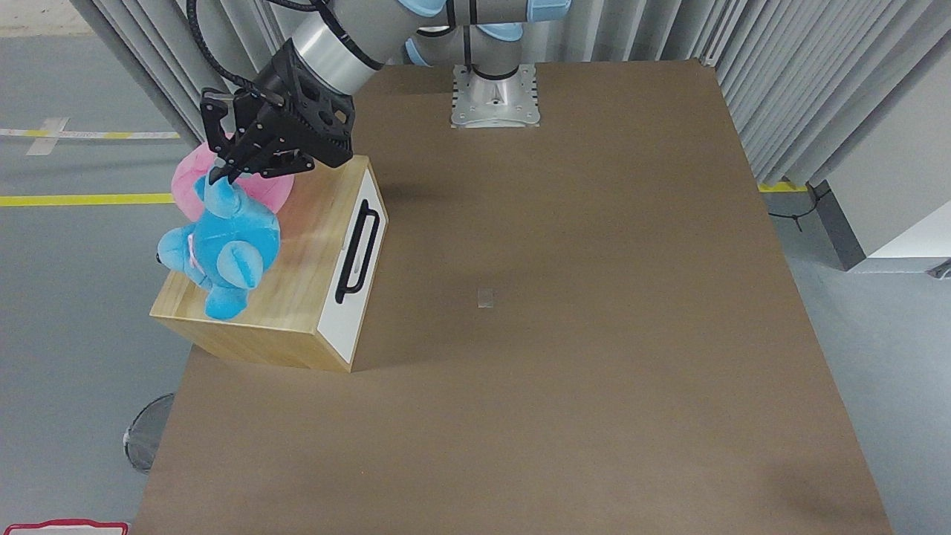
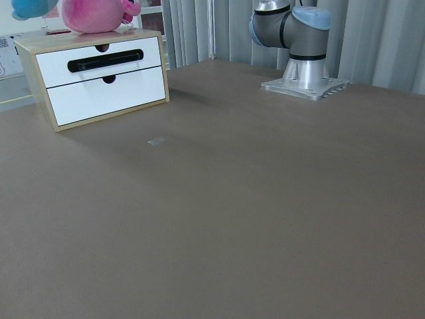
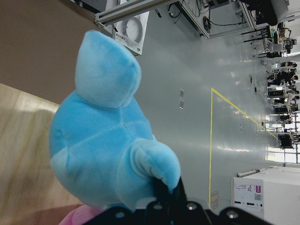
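My black gripper (image 1: 223, 165) is up at the top left of the front view, shut on the blue plush toy (image 1: 232, 245), which hangs over the top of the wooden two-drawer cabinet (image 1: 294, 285). The pink plush toy (image 1: 187, 183) sits on the cabinet, partly hidden behind the blue one; in the left view it (image 2: 93, 16) rests on the top, with the blue toy (image 2: 33, 8) at the frame's edge. In the wrist view the blue toy (image 3: 98, 159) fills the middle, covering most of the fingers.
The brown table (image 1: 579, 312) is clear to the right of and in front of the cabinet. A wire bin (image 1: 147, 432) stands on the floor past the table's left edge. Grey curtains line the back.
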